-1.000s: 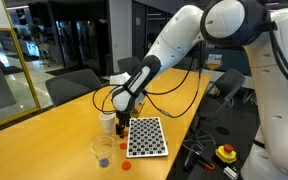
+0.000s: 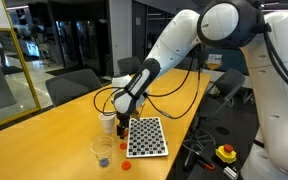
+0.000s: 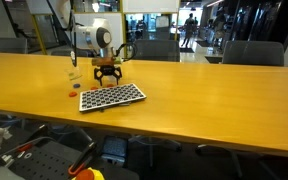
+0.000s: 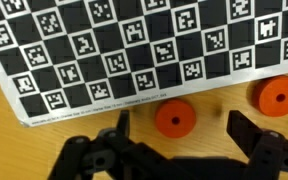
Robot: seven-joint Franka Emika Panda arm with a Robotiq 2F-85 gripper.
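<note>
In the wrist view, my gripper stands open, its two black fingers apart with nothing held between them. An orange-red disc (image 4: 175, 118) lies on the table between and below the fingertips, close to the edge of the checkered marker board (image 4: 134, 60). A second orange-red disc (image 4: 277, 96) rests to the right, beyond the right finger. In exterior view 1 the gripper (image 2: 121, 131) is low over the table beside the board (image 2: 146, 138), and one red disc (image 2: 126, 166) lies near the front edge.
A clear cup (image 2: 102, 150) stands left of the board, and a white mug-like object (image 2: 108, 121) stands behind it. In exterior view 2 a blue item (image 3: 76, 85) lies near a red disc (image 3: 72, 95). The table's right side (image 3: 224, 95) is bare.
</note>
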